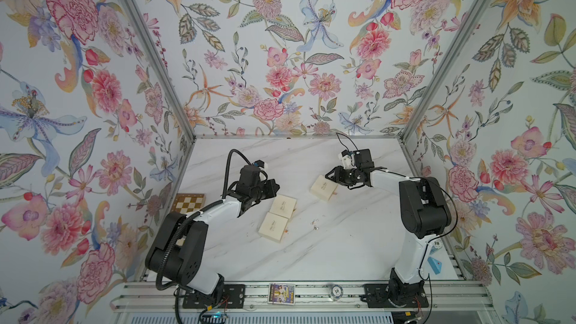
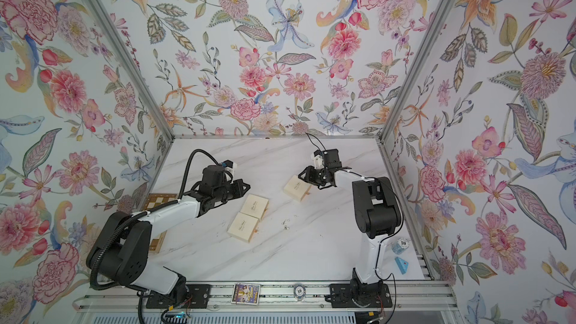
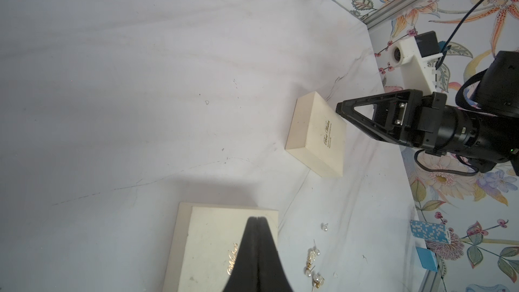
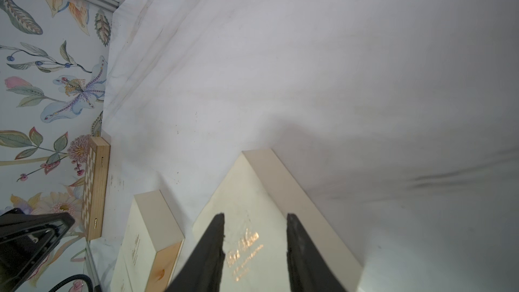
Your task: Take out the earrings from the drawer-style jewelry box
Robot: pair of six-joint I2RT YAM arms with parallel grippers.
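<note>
A cream jewelry box (image 1: pixel 322 188) sits right of centre, with my right gripper above its lid, open and empty. Two more cream boxes, the upper (image 1: pixel 283 206) and the lower (image 1: pixel 273 227), lie side by side left of centre. My left gripper is shut above the upper one, nothing showing between its fingers. Small gold and pearl earrings (image 3: pixel 312 256) lie loose on the table right of those two boxes. The insides of all three boxes are hidden.
A wooden checkerboard (image 1: pixel 187 202) stands at the left edge. Blue items (image 2: pixel 400 264) lie at the front right. The back and front middle of the white table (image 1: pixel 336 252) are clear.
</note>
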